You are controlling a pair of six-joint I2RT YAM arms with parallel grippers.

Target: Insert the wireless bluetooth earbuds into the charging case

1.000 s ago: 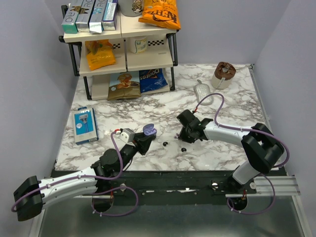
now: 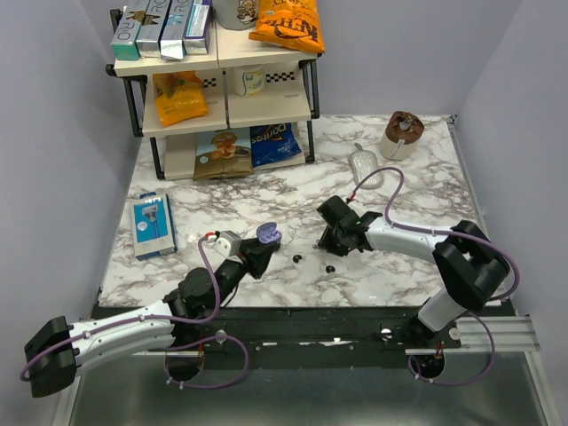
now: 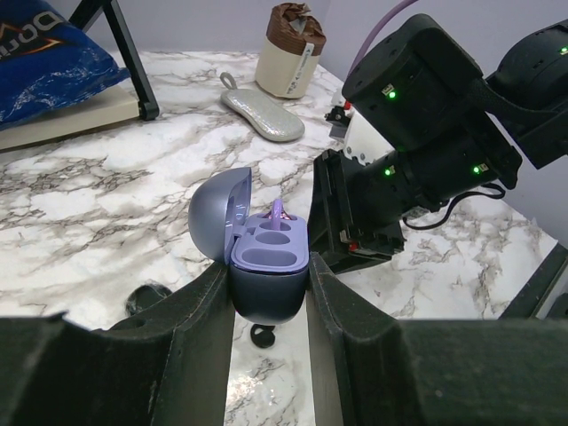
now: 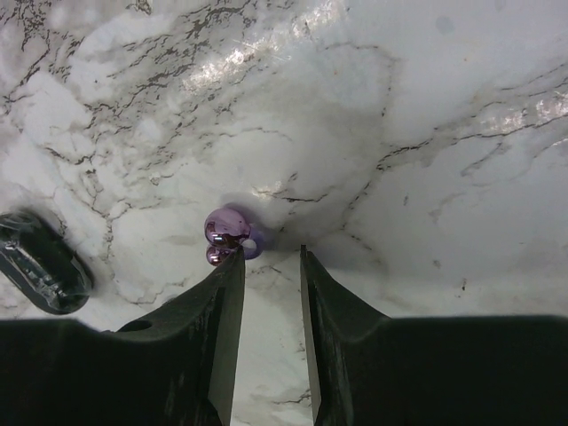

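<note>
In the left wrist view, my left gripper is shut on the purple charging case (image 3: pixel 271 288), gripping its sides. Its lid (image 3: pixel 220 213) stands open, and wells show in the top. A small purple piece (image 3: pixel 277 211) shows at the case's far edge; whether it is in the case or behind it, I cannot tell. From above, the case (image 2: pixel 269 232) is held over the left-middle of the table. A glossy purple earbud (image 4: pixel 232 232) lies on the marble by the left fingertip of my right gripper, which is part open with nothing gripped.
Two small black pieces (image 2: pixel 297 258) (image 2: pixel 330 269) lie on the table between the arms and near its front. A blue box (image 2: pixel 153 225) is at the left, a grey pad (image 2: pixel 365 169) and a brown-topped container (image 2: pixel 402 135) at the back right. Shelves (image 2: pixel 226 124) stand behind.
The left arm and the case have not visibly moved.
</note>
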